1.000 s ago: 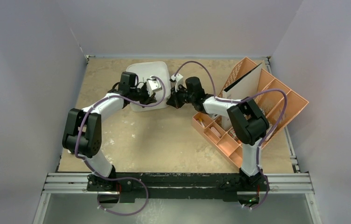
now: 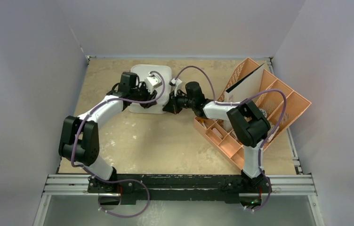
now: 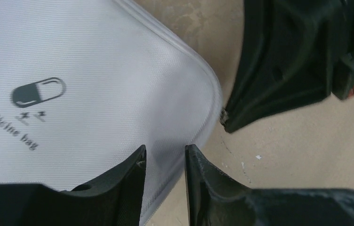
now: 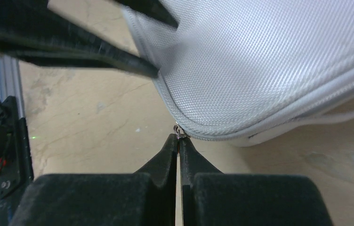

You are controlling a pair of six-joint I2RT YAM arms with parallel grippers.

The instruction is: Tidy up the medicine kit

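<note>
A white bag (image 2: 140, 69) printed "Medicine bag" lies at the back centre-left, and the left wrist view shows its pill logo (image 3: 37, 92). My right gripper is shut on the small metal zip pull at the bag's corner, with little visible between the tips. My left gripper is over the bag beside that same corner, close to the right one, its fingertips part open with nothing seen held between them.
An open orange compartment box (image 2: 295, 104) with small items and a white board stands at the right. Bare table lies in front of the bag and to its left. Walls close in the back and sides.
Both grippers have shifted slightly toward the front, the right also a little leftward. The bag has moved slightly with them.
</note>
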